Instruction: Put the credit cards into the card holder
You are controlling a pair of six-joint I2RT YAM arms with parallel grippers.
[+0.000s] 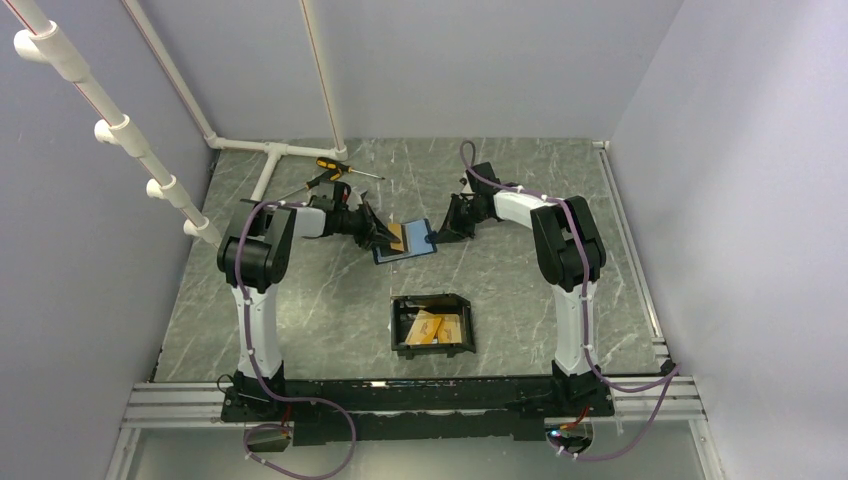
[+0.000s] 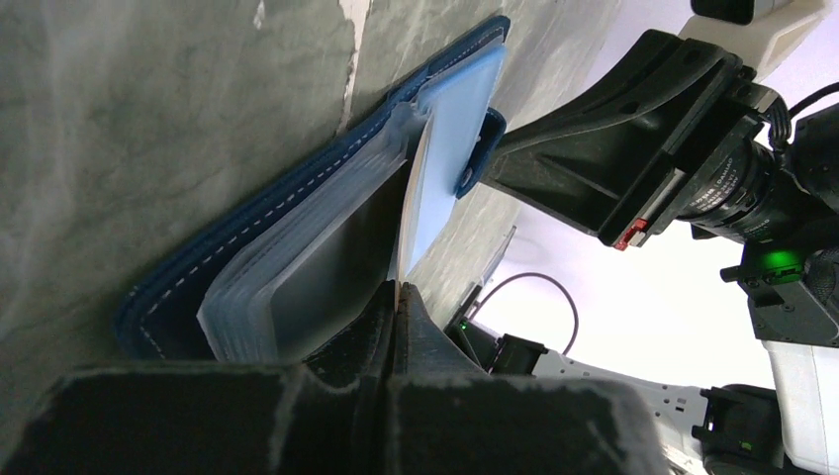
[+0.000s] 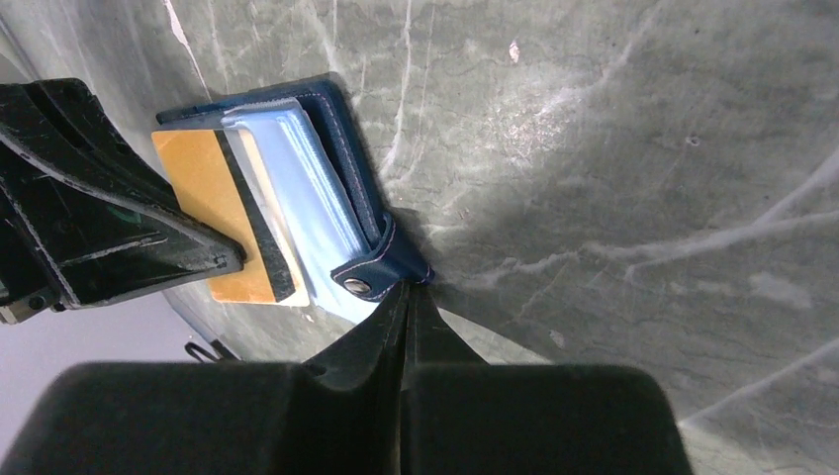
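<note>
The dark blue card holder lies open on the table between my two grippers, its clear sleeves fanned up in the left wrist view. A yellow card with a dark stripe lies across it, partly against the pale blue sleeve. My left gripper is shut on the edge of this card; how deep the card sits in a sleeve is hidden. At the other side, my right gripper is shut on the edge of the holder's snap strap.
Nearer the front edge stands a black box with yellow cards in it. Screwdrivers lie at the back left by the white pipe frame. The table right of the box is clear.
</note>
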